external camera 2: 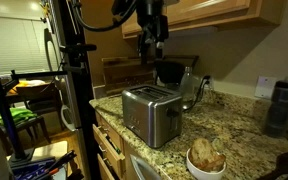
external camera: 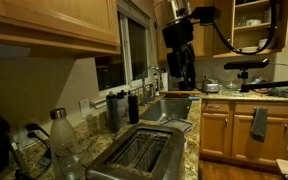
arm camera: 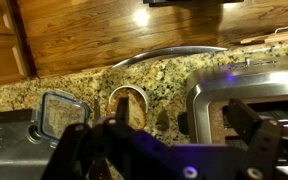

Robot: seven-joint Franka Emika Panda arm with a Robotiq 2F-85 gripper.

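My gripper [external camera: 186,84] hangs in the air above the counter, pointing down. In the wrist view its two dark fingers stand wide apart at the bottom, with nothing between them but the counter below. A silver toaster [external camera 2: 152,114] with slots on top stands on the granite counter; the wrist view shows part of the toaster [arm camera: 199,100] at the right. A white bowl [external camera 2: 205,172] holds a piece of bread [external camera 2: 206,155]. From above, the bowl [arm camera: 144,92] is left of the toaster, its near side partly covered by the gripper.
A clear container [arm camera: 59,115] lies at the left in the wrist view, by the sink [arm camera: 9,143]. A clear bottle [external camera: 63,140] and dark bottles [external camera: 133,106] stand along the wall. Cabinets [external camera: 64,18] overhang the counter. Wooden floor [arm camera: 94,35] lies beyond the counter's edge.
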